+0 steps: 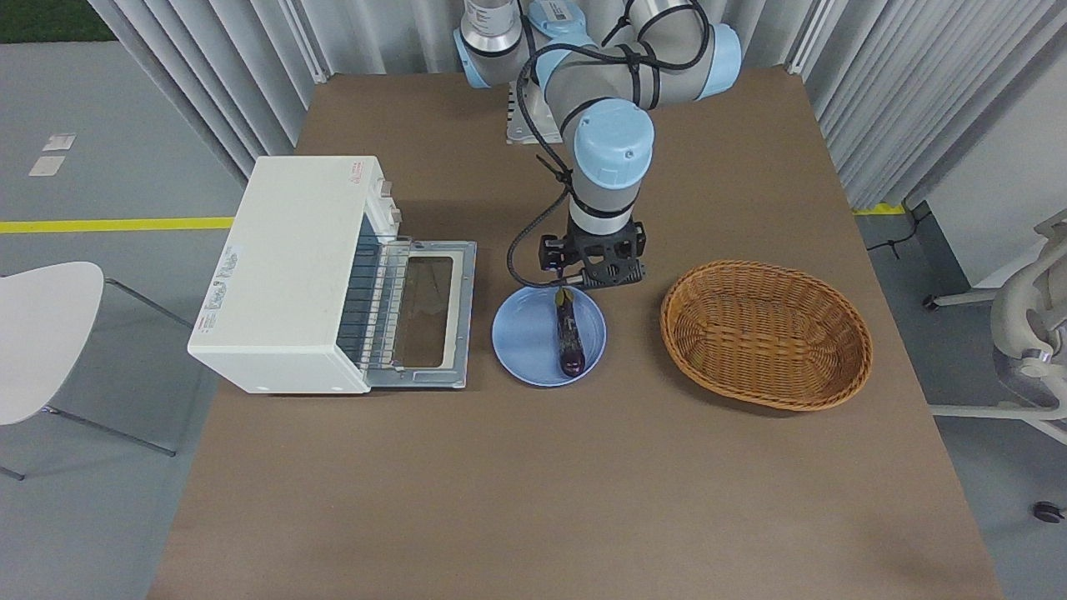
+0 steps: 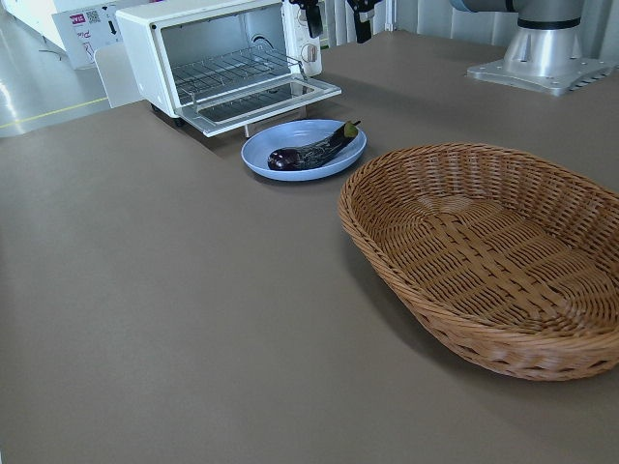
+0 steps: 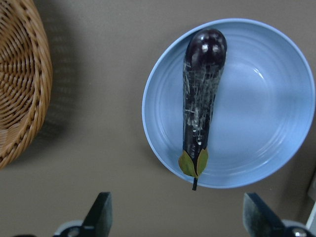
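A dark purple eggplant (image 3: 202, 94) with green-brown leaves at its stem lies on a blue plate (image 3: 256, 118); the same eggplant (image 1: 570, 340) is seen below the arm in the front view. My gripper hangs above and just behind the plate, its two fingers wide apart with nothing between them. In the left view only the fingertips (image 2: 364, 29) show at the top edge, above the plate.
A white toaster oven (image 1: 275, 270) with its door down and rack visible stands left of the plate. A wicker basket (image 1: 765, 335) sits to the right, empty. The front of the brown table (image 1: 580, 500) is clear.
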